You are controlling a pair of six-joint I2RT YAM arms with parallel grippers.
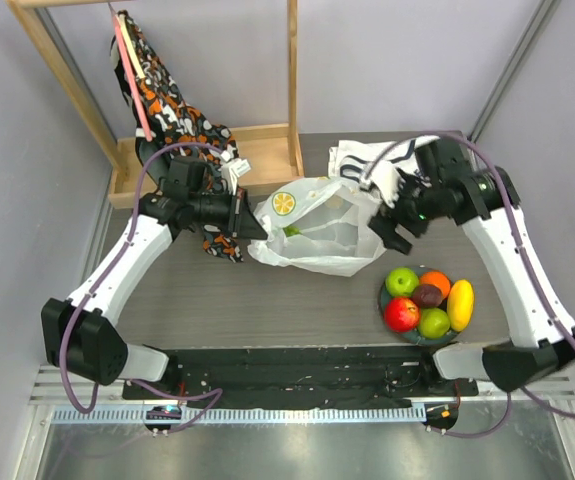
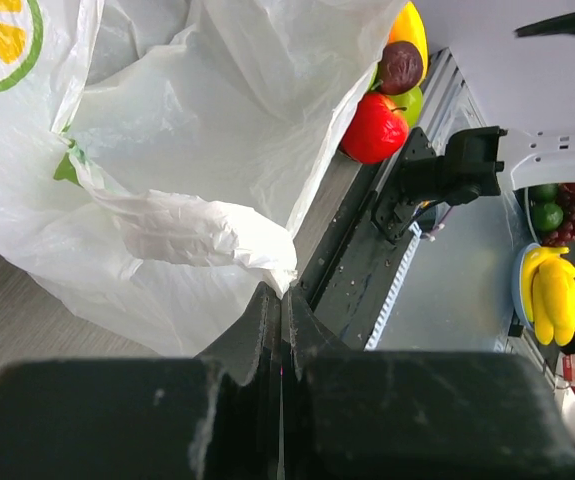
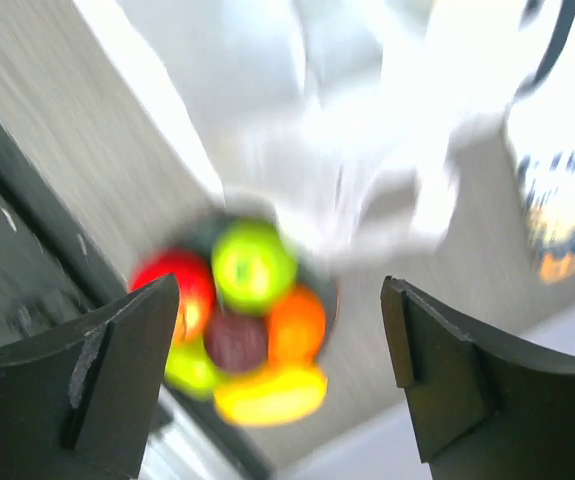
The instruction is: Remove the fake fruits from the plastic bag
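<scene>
The white plastic bag (image 1: pixel 322 262) lies on the table with its mouth spread toward the right; an orange-slice print marks its side. My left gripper is shut on the bag's twisted edge at its left end. Inside, pale creased plastic shows and no loose fruit can be made out; a small green patch (image 2: pixel 67 168) shows at a fold. Fruits fill a dark bowl: red apple (image 1: pixel 401 314), green apple (image 1: pixel 401 281), orange (image 1: pixel 436 284), purple fruit (image 1: pixel 427 296), lime (image 1: pixel 434 323) and yellow fruit (image 1: pixel 460 305). Right of the bag's mouth, my right gripper (image 1: pixel 383 212) hangs open and empty, blurred.
Behind the right arm lies a white printed cloth (image 1: pixel 352 160). A wooden rack (image 1: pixel 267 150) with a patterned cloth bag (image 1: pixel 172 110) stands at the back left. Bare table (image 1: pixel 257 315) stretches in front of the bag.
</scene>
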